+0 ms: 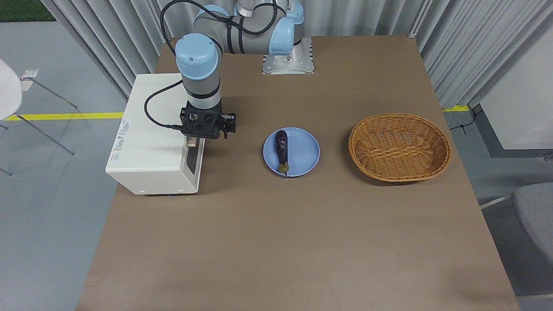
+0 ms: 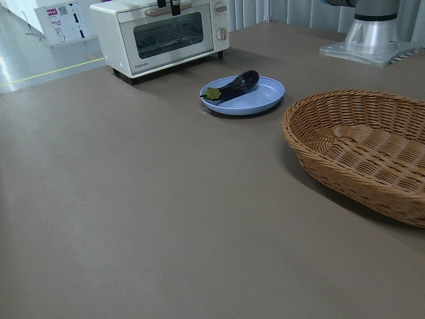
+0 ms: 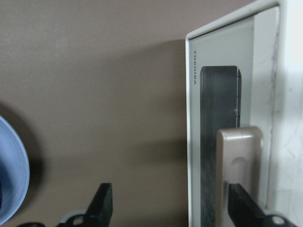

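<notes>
A white toaster oven [image 1: 143,150] stands at the table's left, its glass door [image 2: 169,36] upright with a beige handle [image 3: 239,170]. My gripper is at the door; in the wrist view its two fingers stand apart, one against the handle, with nothing seen between them but table and oven. In the front view the gripper body hides most of the handle. A blue plate [image 1: 306,153] lies right of the oven, holding a dark eggplant [image 1: 281,147].
A wicker basket [image 1: 399,147] sits at the right of the table [image 1: 311,233]. The arm's metal base is at the back centre. The front half of the table is clear.
</notes>
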